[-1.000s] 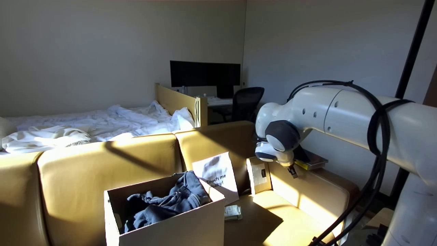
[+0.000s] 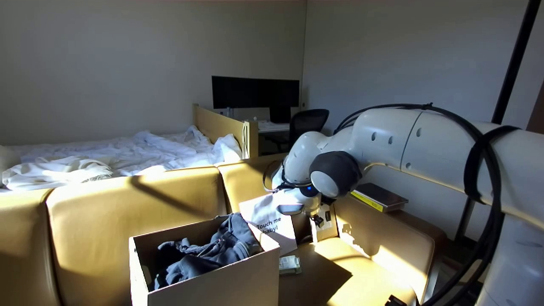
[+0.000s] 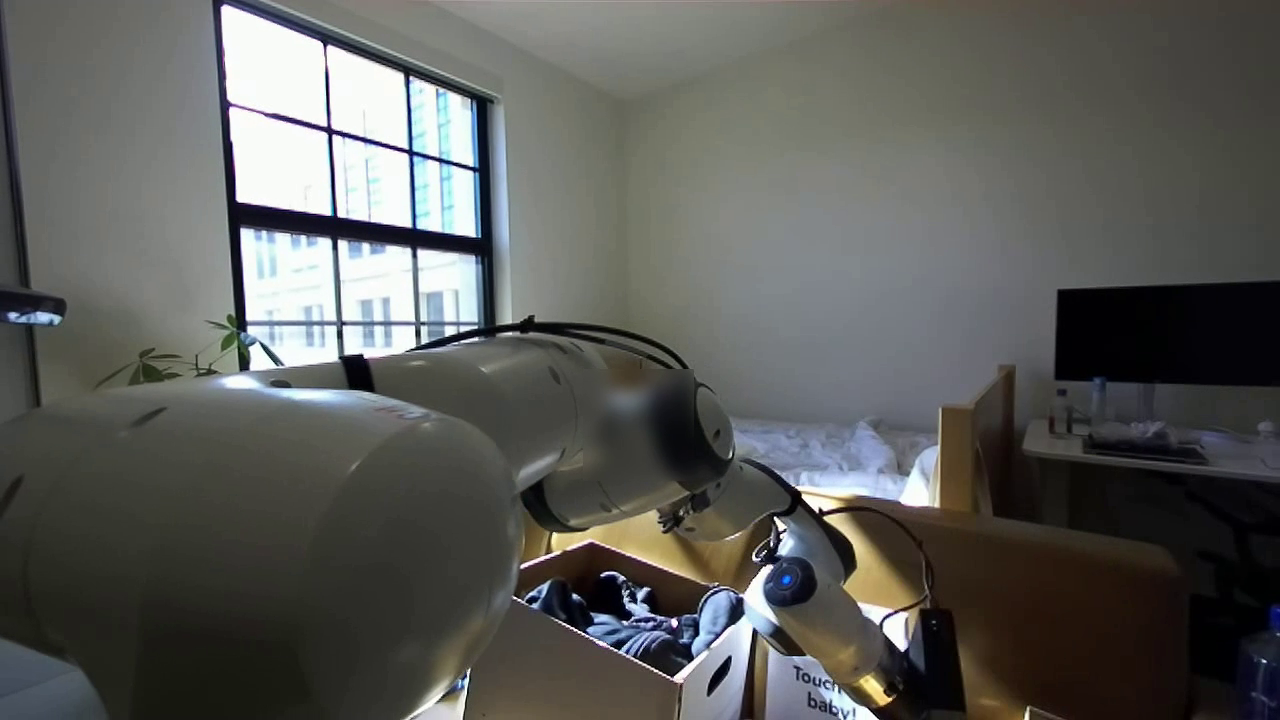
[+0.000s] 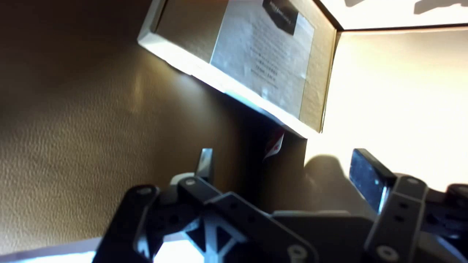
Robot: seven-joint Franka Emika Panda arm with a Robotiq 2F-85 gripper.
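Note:
My gripper is open in the wrist view, with wide-apart fingers and nothing held between them. Beyond the fingertips, a shallow cardboard box point(image 4: 263, 52) with a pale printed label leans in the sofa corner. A small red-and-white scrap point(image 4: 274, 145) shows in the shadow beneath its edge. From exterior view 1, the hand hangs in front of that box point(image 2: 326, 227) and partly covers it, beside the white "Touch me baby!" sign point(image 2: 273, 232). In exterior view 2 the fingers are not clear at the bottom edge.
A large open carton point(image 2: 209, 283) holding dark clothes point(image 2: 216, 250) stands left of the sign. On the sofa seat lies a small pale packet point(image 2: 289, 265). The sofa's armrest point(image 2: 395, 239) bounds the right side, with a dark, yellow-edged box point(image 2: 380, 196) behind. Sunlit seat in front is clear.
My arm has swung left, carrying the gripper from above the armrest to in front of the leaning box and the sign. The other objects look unmoved.

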